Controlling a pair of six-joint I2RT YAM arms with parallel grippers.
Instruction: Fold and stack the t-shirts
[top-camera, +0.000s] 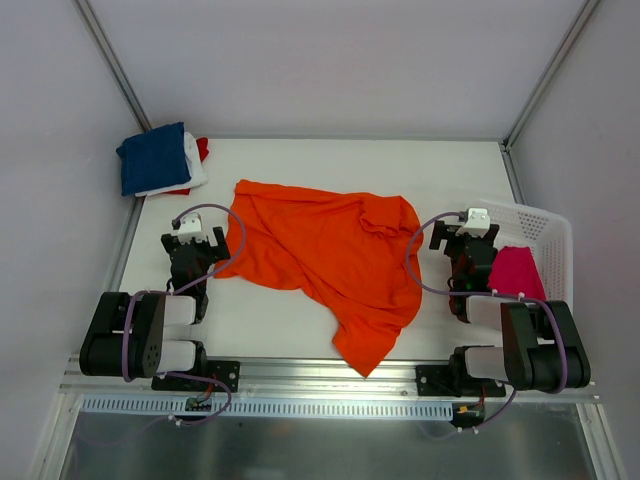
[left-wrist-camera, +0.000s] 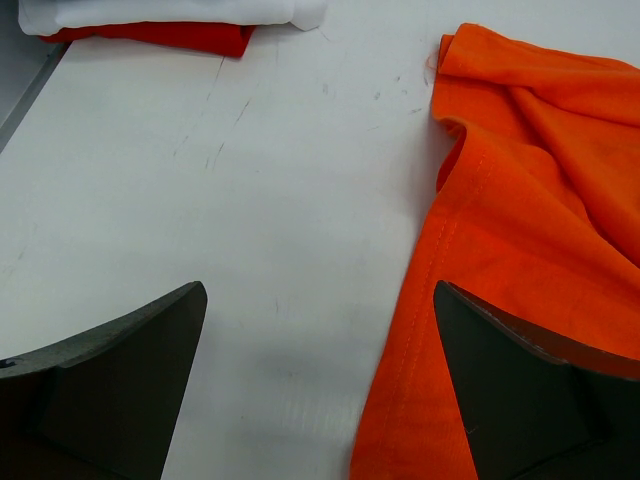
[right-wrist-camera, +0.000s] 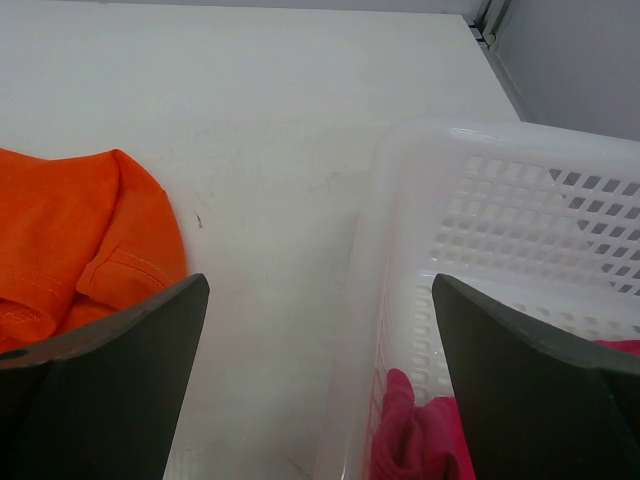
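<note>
An orange t-shirt (top-camera: 335, 245) lies spread and wrinkled over the middle of the table, one end reaching the front edge. My left gripper (top-camera: 196, 242) stands open at the shirt's left side; in the left wrist view the orange cloth (left-wrist-camera: 520, 230) passes beneath its right finger, with nothing gripped. Near the basket's left wall my right gripper (top-camera: 465, 238) is open and empty. At the back left is a stack of folded shirts: a dark blue one (top-camera: 152, 160) on top, a white one (top-camera: 194, 160) and a red one (top-camera: 203, 148) below.
A white plastic basket (top-camera: 556, 235) stands at the right, with crimson cloth (top-camera: 517, 272) inside. Bare white table (top-camera: 350, 163) runs along the back between the stack and the basket.
</note>
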